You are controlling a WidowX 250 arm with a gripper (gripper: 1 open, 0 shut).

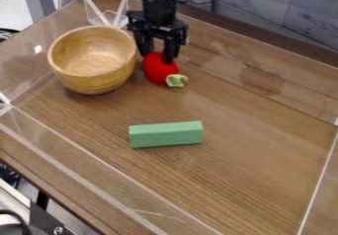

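A red bell pepper with a green stem [162, 69] lies on the wooden table just right of a tan wooden bowl [93, 59]. The black gripper [154, 45] is directly above and behind the pepper, at or very near its top; whether its fingers hold it cannot be told.
A green block [165, 133] lies in the lower middle of the table [258, 120]. A clear plastic item [106, 12] is at the back left, behind the bowl. The right side of the table is bare, with a raised edge at the back.
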